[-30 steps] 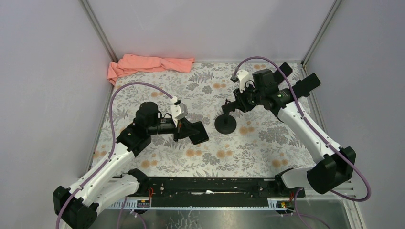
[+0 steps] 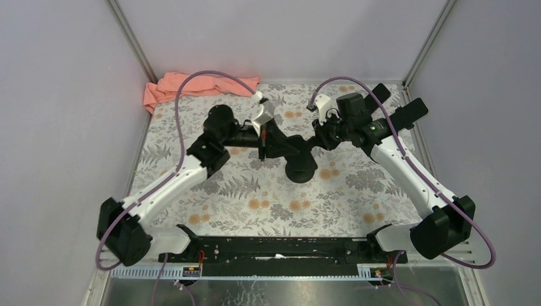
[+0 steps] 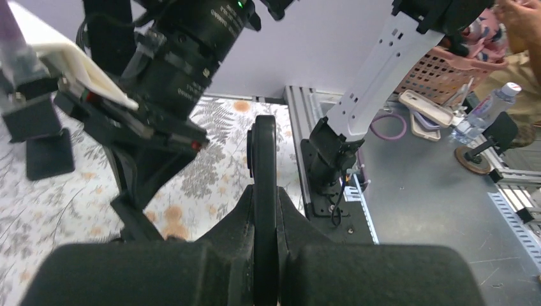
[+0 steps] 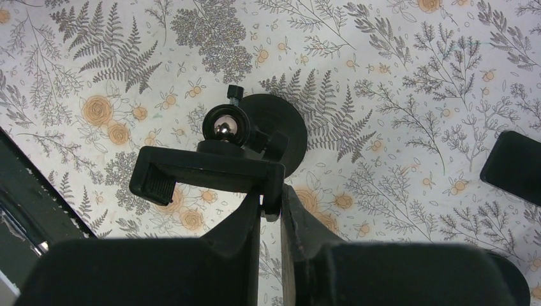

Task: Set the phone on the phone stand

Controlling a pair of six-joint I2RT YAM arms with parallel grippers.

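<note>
A black phone stand (image 4: 207,169) with a round base stands in the table's centre. My right gripper is at the end of its holder, fingertips on it. In the top view my left gripper (image 2: 275,144) holds the dark phone (image 2: 300,150) just left of and over the stand, largely covering it. The left wrist view shows the phone (image 3: 264,178) edge-on and upright between that gripper's fingers.
More dark slabs (image 2: 409,113) lie at the back right, partly behind the right arm. A pink cloth (image 2: 198,86) lies at the back left. The patterned table (image 2: 172,153) is clear elsewhere.
My left gripper has moved right and toward the back with the phone, from left of the stand to over it. The right arm has barely moved.
</note>
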